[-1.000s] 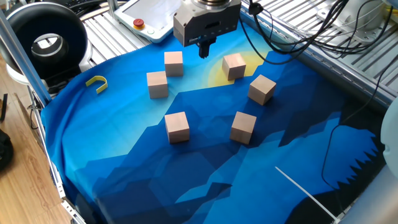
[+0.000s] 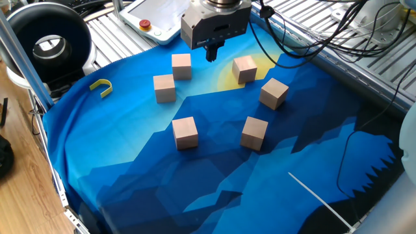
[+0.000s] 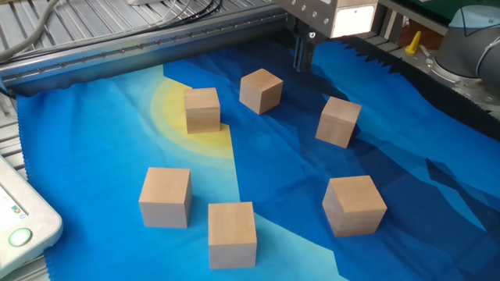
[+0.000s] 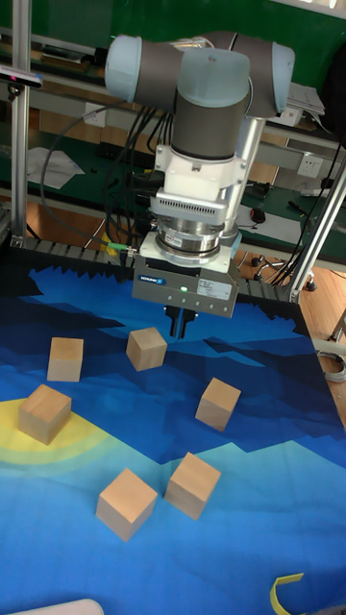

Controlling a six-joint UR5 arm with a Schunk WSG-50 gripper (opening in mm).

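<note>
Several plain wooden cubes lie apart on the blue patterned cloth (image 2: 117, 136), none stacked. In exterior view 1, a far-left cube (image 2: 181, 67) sits close behind another cube (image 2: 164, 88). A third cube (image 2: 244, 69) rests at the yellow patch, with a cube (image 2: 273, 94) to its right. Nearer the middle are a left cube (image 2: 185, 133) and a right cube (image 2: 253, 134). My gripper (image 2: 211, 53) hangs above the cloth, clear of every cube. Its dark fingers (image 4: 177, 324) stand close together, with nothing showing between them. In exterior view 2 the gripper (image 3: 301, 56) is at the top.
A yellow curved strip (image 2: 101, 86) lies at the cloth's left edge. A tablet-like panel with a red button (image 2: 144, 25) stands at the back. Black cables (image 2: 305, 49) hang at the right. The cloth's front left is free of cubes.
In exterior view 1 my gripper's fingertips have shifted very slightly. The cubes have not moved.
</note>
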